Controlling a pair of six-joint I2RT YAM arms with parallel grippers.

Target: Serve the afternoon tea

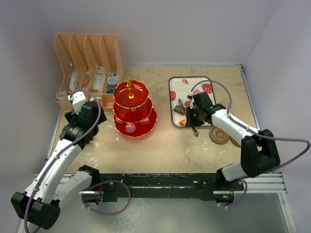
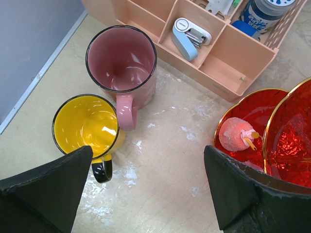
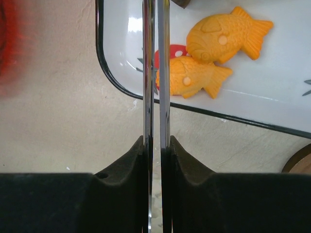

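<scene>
A red three-tier stand [image 1: 131, 97] with pink treats on its lower plate stands at the centre-left. My right gripper [image 1: 188, 116] is over the white tray [image 1: 176, 82], holding long metal tongs [image 3: 163, 73] roughly level between its fingers. In the right wrist view two orange fish-shaped cakes [image 3: 223, 36] lie in the tray. My left gripper stands open over the table, with a yellow mug [image 2: 87, 124] and a pink mug [image 2: 121, 58] below it.
A peach organiser [image 1: 87, 48] with stationery stands at the back left. Wooden coasters [image 1: 219, 135] lie right of the tray. The front middle of the table is clear.
</scene>
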